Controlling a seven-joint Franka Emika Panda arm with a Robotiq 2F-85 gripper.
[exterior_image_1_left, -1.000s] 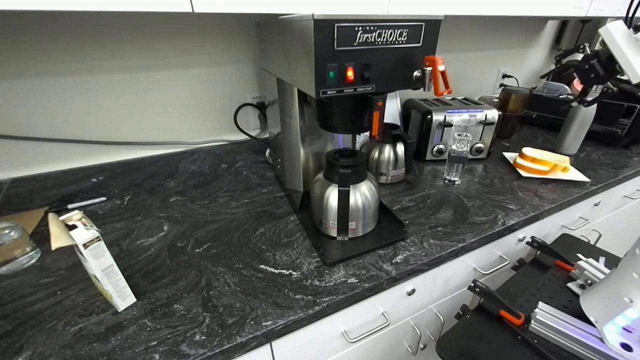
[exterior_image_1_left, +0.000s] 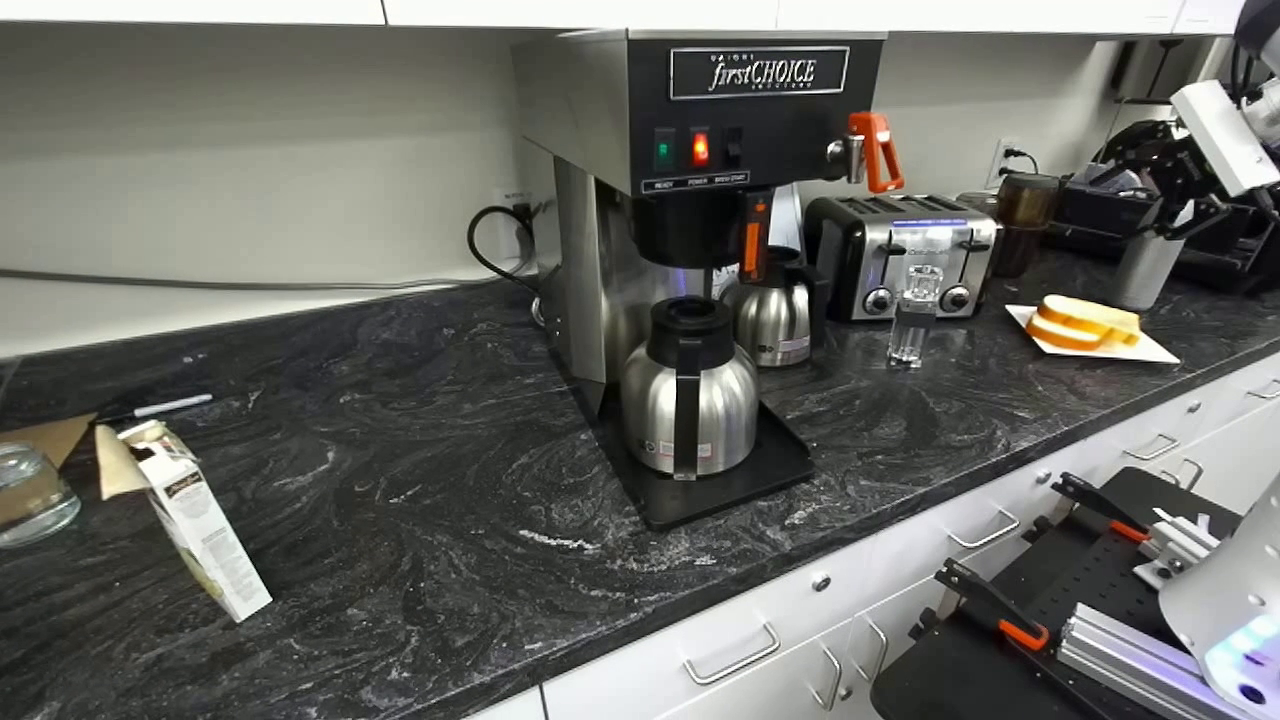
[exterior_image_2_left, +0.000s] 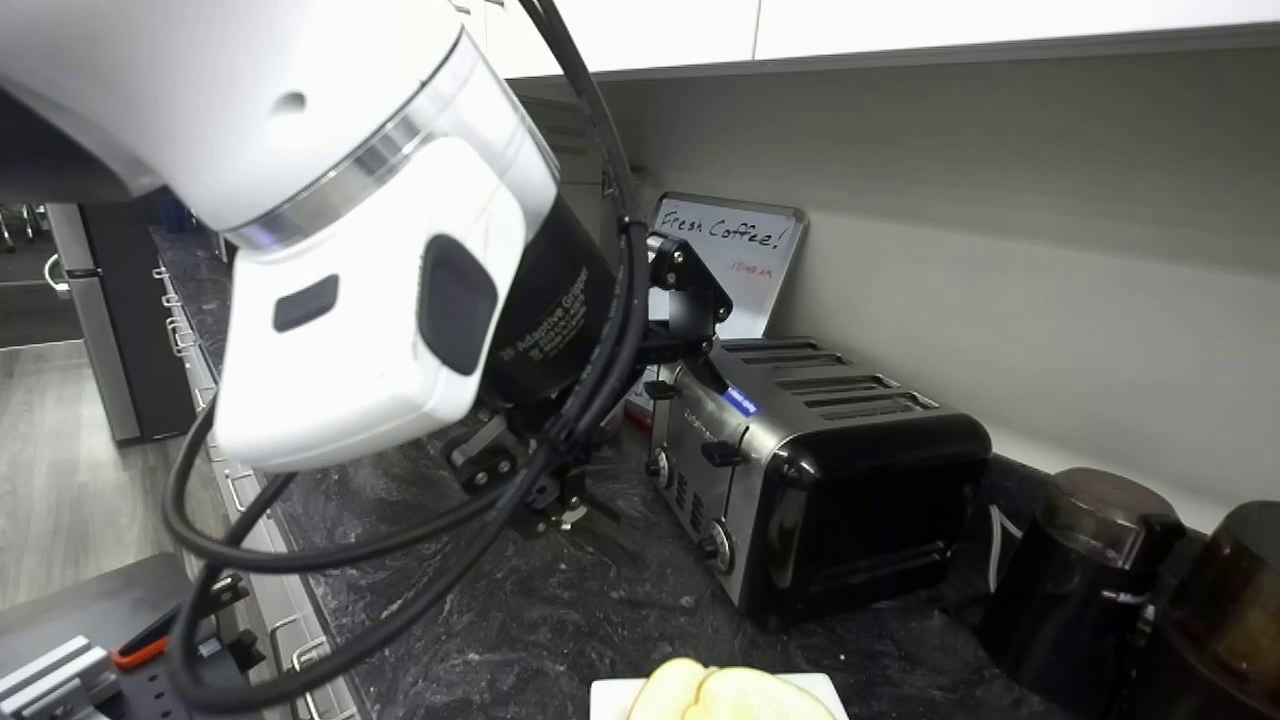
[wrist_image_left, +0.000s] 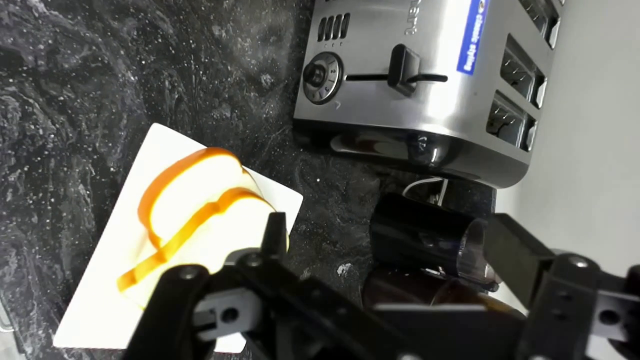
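My gripper stands open in the wrist view, its two dark fingers (wrist_image_left: 274, 237) wide apart and no object held between them. Below and left of it, two slices of bread (wrist_image_left: 198, 207) overlap on a square white plate (wrist_image_left: 90, 312). A steel toaster (wrist_image_left: 384, 102) with a black end lies toward the upper right, its slots empty where they show. From exterior view 1, the gripper (exterior_image_1_left: 1137, 192) hangs above the counter, behind and above the plate. In exterior view 2 the arm and cables partly cover it.
Dark cylindrical appliances (exterior_image_2_left: 1086, 564) stand beside the toaster. A clear glass grinder (exterior_image_1_left: 914, 318) is in front of it. Farther left are a coffee maker (exterior_image_1_left: 576, 90), a steel carafe (exterior_image_1_left: 720, 414) and a leaning carton (exterior_image_1_left: 210, 534). Much of the left counter is bare.
In exterior view 1, my arm's wrist and gripper have come lower and a little left, and their angle has changed. Bread, plate and toaster have stayed put.
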